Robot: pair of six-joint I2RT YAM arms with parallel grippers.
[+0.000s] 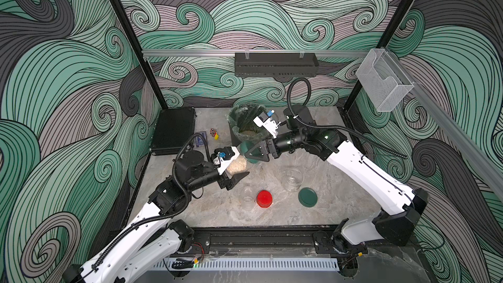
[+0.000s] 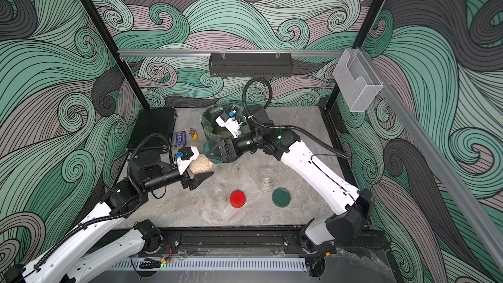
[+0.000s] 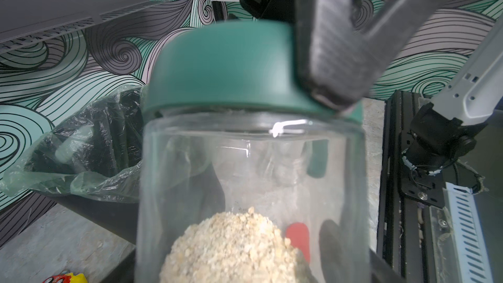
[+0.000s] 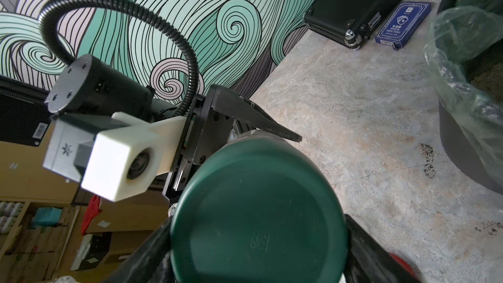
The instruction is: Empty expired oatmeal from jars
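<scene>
A glass jar of oatmeal [image 1: 235, 164] with a green lid [image 4: 259, 209] hangs tilted in my left gripper [image 2: 195, 168], whose fingers stand around its body. My right gripper [image 1: 256, 151] has its fingers open around the green lid; in the left wrist view one finger lies against the lid's side. The lid sits on the jar [image 3: 235, 246], oatmeal filling its lower part. Behind them stands a bin with a clear liner [image 3: 78, 152]. A red lid [image 1: 264, 199], a green lid [image 1: 307, 197] and clear glass jars [image 1: 292, 179] lie on the table.
A black case [image 1: 171, 131], a blue card box [image 4: 402, 23] and a small toy [image 1: 213, 133] are at the back left. A mesh holder [image 1: 382, 81] hangs on the right rail. The table's right part is fairly clear.
</scene>
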